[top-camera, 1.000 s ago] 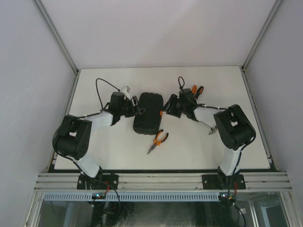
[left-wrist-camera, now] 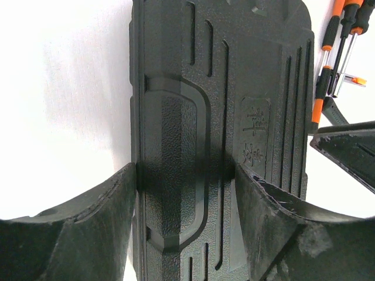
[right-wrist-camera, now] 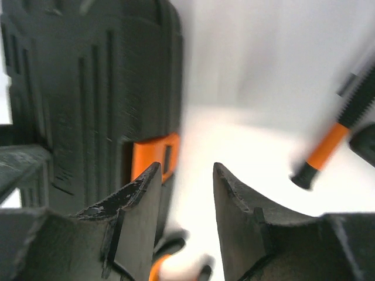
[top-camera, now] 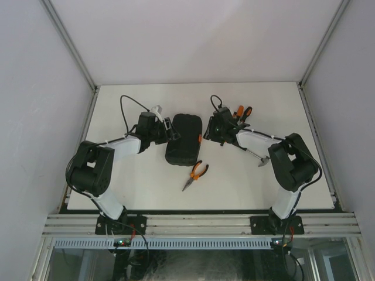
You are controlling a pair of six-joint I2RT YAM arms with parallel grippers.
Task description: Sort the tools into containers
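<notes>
A closed black tool case lies mid-table, its orange latch on the right side. My left gripper is at the case's left end in the top view; in its wrist view the fingers straddle the dark case, part open, and whether they touch it is unclear. My right gripper is just right of the case, beside the latch, its fingertips apart; what, if anything, lies between them is blurred. Orange-handled pliers lie below the case. Screwdrivers lie to the right of it.
A hammer lies at the right, partly under the right arm. More orange-handled tools are at the back right. The front and left of the white table are largely clear.
My right gripper has shifted slightly around the case's right side, its arm moving a little. The left gripper and case have barely moved.
</notes>
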